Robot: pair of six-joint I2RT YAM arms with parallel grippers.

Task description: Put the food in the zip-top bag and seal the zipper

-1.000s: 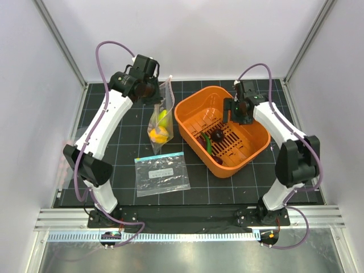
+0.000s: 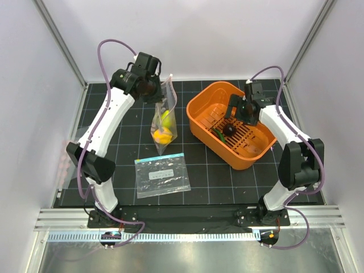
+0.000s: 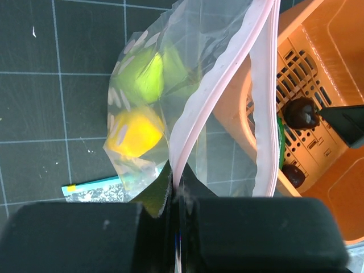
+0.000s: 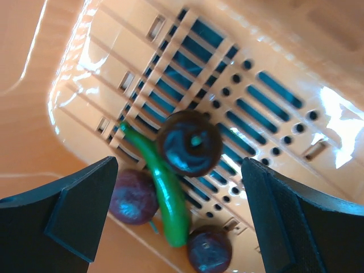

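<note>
A clear zip top bag [image 3: 213, 102] with a pink-white zipper hangs open, its edge pinched in my left gripper, which is shut on it. Inside the bag lie a green food piece [image 3: 141, 78] and a yellow one [image 3: 134, 132]. My right gripper stands open inside the orange basket, empty. Between its fingers, below, shows a dark round food [image 4: 189, 143]. Beside that are a long green food [image 4: 165, 187], a purple round one [image 4: 133, 197] and a small dark round one [image 4: 209, 249].
The orange basket [image 2: 196, 108], its floor slotted, stands right of the bag with high walls around my right gripper. A second zip bag [image 2: 162, 185] lies flat in front on the dark gridded table [image 2: 216, 190], which is clear nearby.
The basket has shifted right and a little back, away from the bag. My right gripper moved right too. The left gripper barely moved.
</note>
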